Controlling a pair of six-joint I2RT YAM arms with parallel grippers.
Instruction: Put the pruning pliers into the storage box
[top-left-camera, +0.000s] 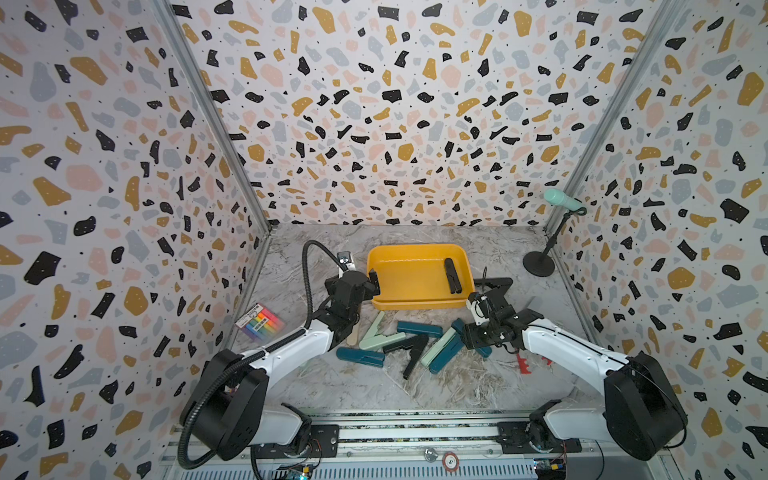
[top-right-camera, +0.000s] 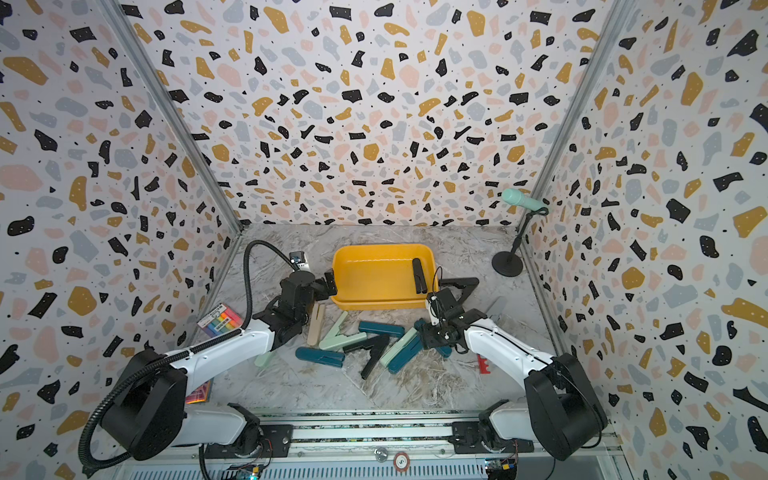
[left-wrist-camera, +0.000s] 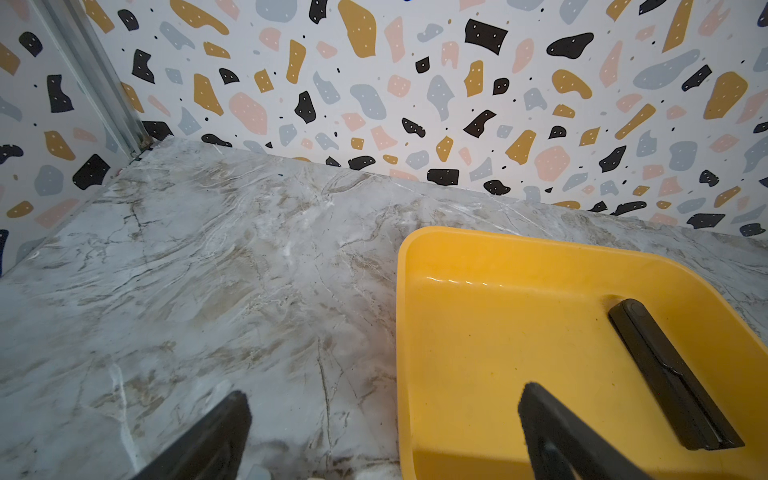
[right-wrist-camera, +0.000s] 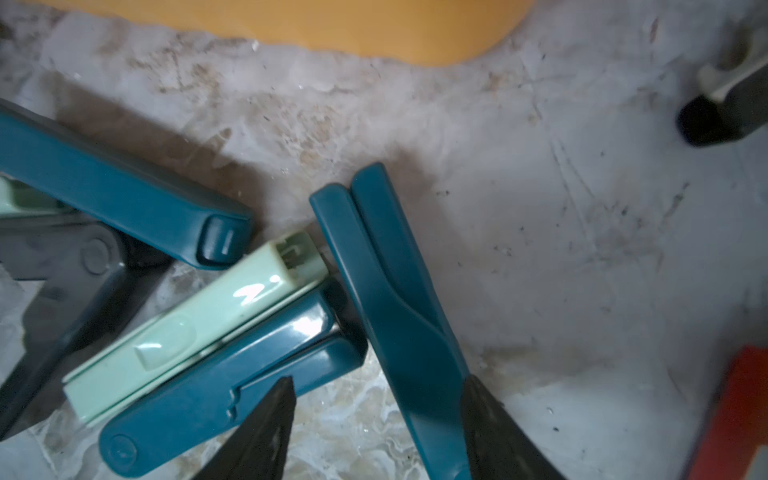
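Note:
The yellow storage box (top-left-camera: 420, 302) stands at the back middle of the table, with a long black tool (left-wrist-camera: 672, 372) lying inside along its right side. My left gripper is open and empty at the box's left end. My right gripper hangs low over the table in front of the box, its fingers (right-wrist-camera: 268, 432) apart. In the right wrist view, a folded blue tool (right-wrist-camera: 392, 312) lies lengthwise, its near end reaching the right finger. No grip on it shows. Which item is the pruning pliers, I cannot tell.
Left of that tool, a mint tool (right-wrist-camera: 192, 328) and another blue one (right-wrist-camera: 232, 384) lie side by side. A black tool (top-left-camera: 413, 349) lies spread in a V. A red item (right-wrist-camera: 732, 416) is at the right. A lamp (top-left-camera: 540, 262) stands back right.

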